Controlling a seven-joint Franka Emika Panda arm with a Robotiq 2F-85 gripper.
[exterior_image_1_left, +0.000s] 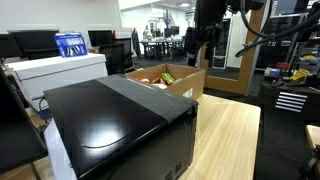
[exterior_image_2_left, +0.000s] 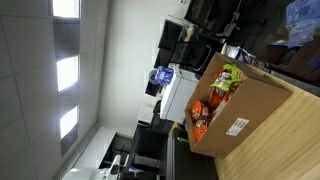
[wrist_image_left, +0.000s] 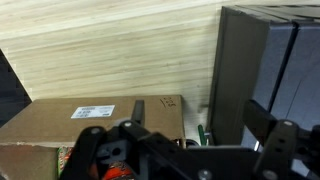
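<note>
My gripper stands open in the wrist view, with nothing between its fingers. Below it, the cardboard box shows its upper edge and part of its packets. To the right rises the dark side of a black appliance. In exterior view 1 my gripper hangs in the air above the table, near the cardboard box and behind the appliance. Colourful packets fill the box in exterior view 2, where my gripper shows only in part at the lower edge.
Bare wooden table lies beside the box and the appliance. A thin green item sits in the narrow gap between them. A white container with a blue and white package on top stands behind the appliance.
</note>
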